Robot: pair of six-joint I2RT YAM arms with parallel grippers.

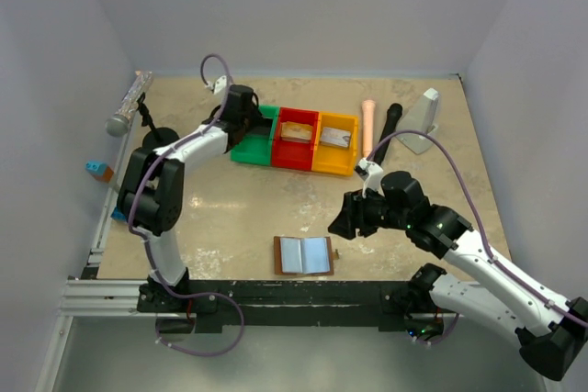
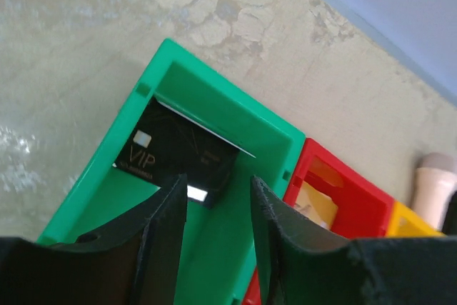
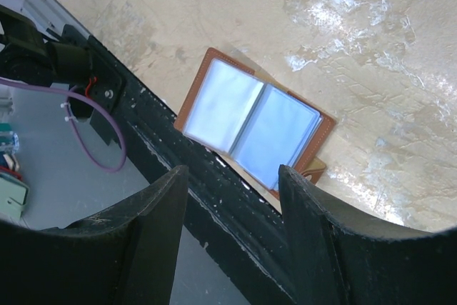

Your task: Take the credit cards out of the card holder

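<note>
An open brown card holder (image 3: 214, 105) with clear sleeves lies near the table's front edge; in the top view the holder (image 1: 304, 255) sits left of my right gripper (image 1: 344, 230). That gripper is open, with nothing between its fingers. Black cards marked VIP (image 2: 175, 144) rest in the green bin (image 2: 228, 91). Over this bin is my left gripper, its fingers apart and empty, close above the cards. From the top view, the left arm covers part of the bin.
Beside the green bin stand a red bin (image 1: 296, 161) and a yellow bin (image 1: 333, 162), each with cards inside. Farther right are a pink roller (image 1: 367, 126), a black object (image 1: 390, 126) and a white dispenser (image 1: 422, 117). The table's middle is clear.
</note>
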